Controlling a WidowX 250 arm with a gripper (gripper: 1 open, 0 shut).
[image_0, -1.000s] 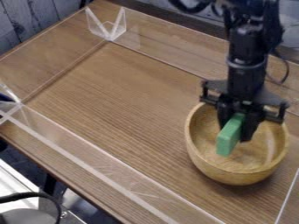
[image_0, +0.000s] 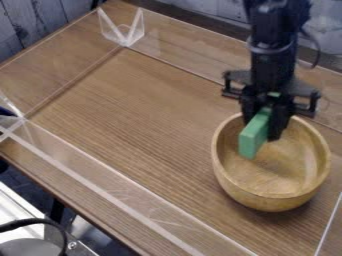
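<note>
My gripper (image_0: 265, 116) is shut on a green block (image_0: 251, 138), holding it upright over the left part of a round wooden bowl (image_0: 274, 185). The block's lower end is inside the bowl's outline; whether it touches the bowl cannot be told. The arm comes down from the top right.
A wooden tabletop (image_0: 127, 120) with clear raised edges fills most of the view, its left and middle free. A clear corner bracket (image_0: 122, 30) is at the back left. A dark ring-shaped object and cables are at the bottom left, off the table.
A second ago the block was lower in the bowl. Now it is higher and slightly left.
</note>
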